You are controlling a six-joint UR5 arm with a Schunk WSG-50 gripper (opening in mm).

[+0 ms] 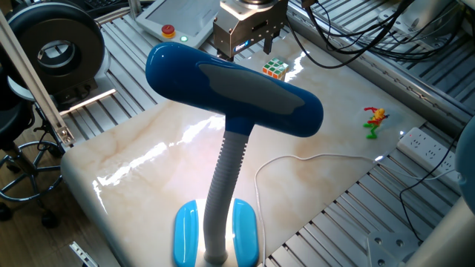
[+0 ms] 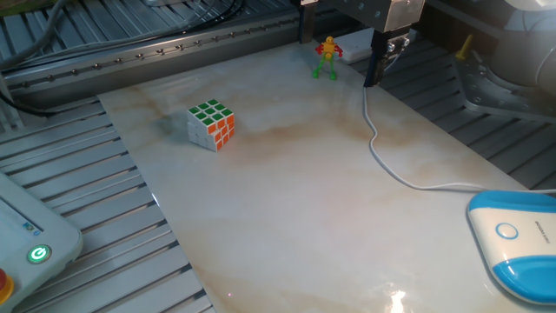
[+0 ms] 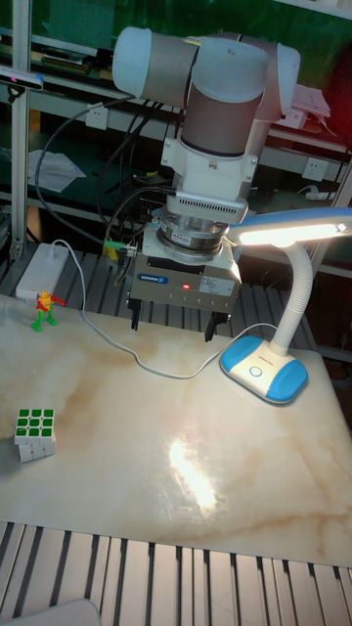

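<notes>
In exterior view 3 my gripper (image 3: 173,319) hangs above the back of the table with its two dark fingers (image 3: 212,327) spread wide and nothing between them. A Rubik's cube (image 2: 211,123), green on top with orange and white sides, rests on the marbled board (image 2: 287,191), well away from the gripper. A small toy figure (image 2: 328,57) in yellow, red and green stands near the board's edge, clear of the fingers. Exterior view 1 shows the gripper's body beyond the lamp head (image 1: 234,90), which partly covers the cube (image 1: 274,69).
The blue and white desk lamp's base (image 3: 263,369) occupies one corner, its head raised high. A white cable (image 1: 297,156) crosses the board near a power strip (image 1: 430,153). A control panel with a red button (image 1: 169,30) lies off the board. The board's middle is free.
</notes>
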